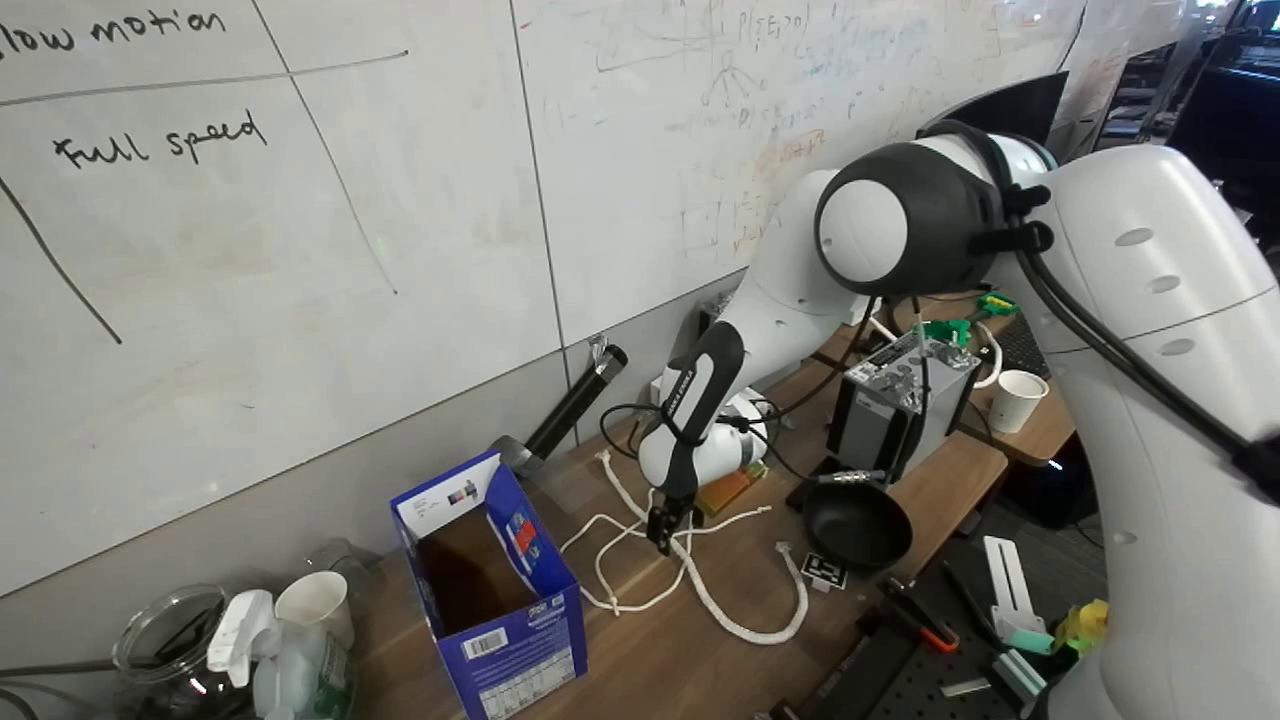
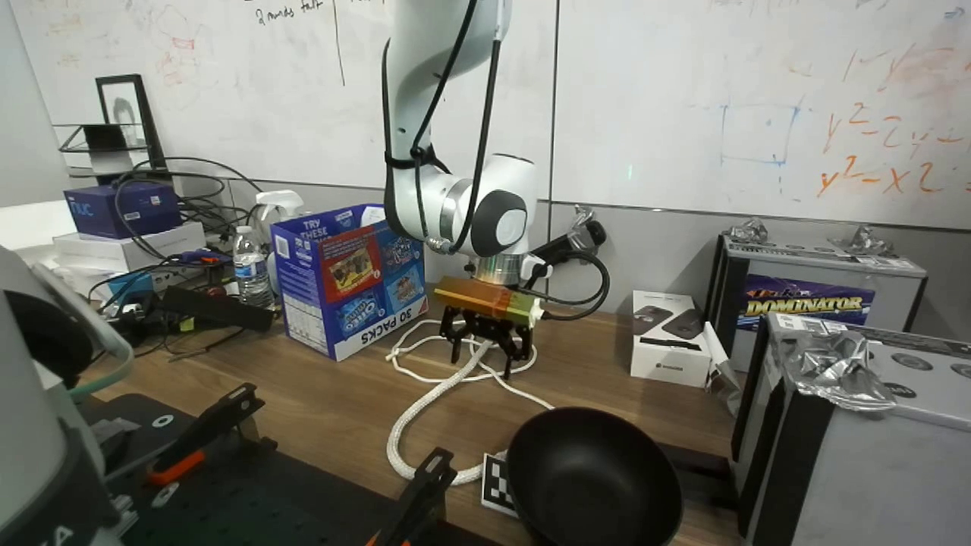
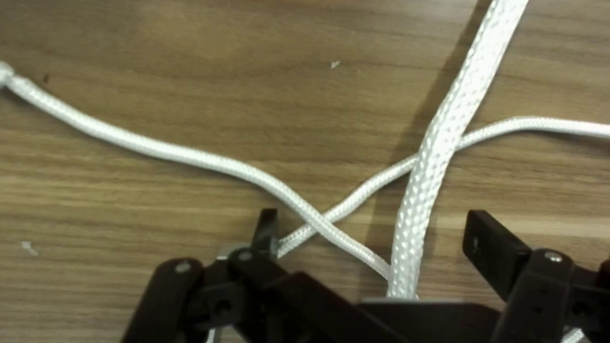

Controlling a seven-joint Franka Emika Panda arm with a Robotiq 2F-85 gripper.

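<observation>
A thick white braided rope (image 3: 452, 120) runs between the spread fingers of my gripper in the wrist view, with nothing clamped. One finger (image 3: 264, 231) is to the left of the rope, the other to its right. A thinner white cord (image 3: 171, 151) crosses itself near the left finger, and one stretch of it meets the thick rope. In exterior view 2 my gripper (image 2: 487, 350) points down, low over the table, above the ropes. The thick rope (image 2: 410, 428) curves from beneath it toward the pan. Whether the fingertips touch the wood, I cannot tell.
A blue open-topped box (image 1: 564, 624) stands to one side of the ropes. On the other side lies a black pan (image 1: 858, 524), with a checkered marker (image 2: 496, 485) beside it. A white box (image 2: 669, 338) and grey metal units (image 2: 865, 455) stand to the right in exterior view 2.
</observation>
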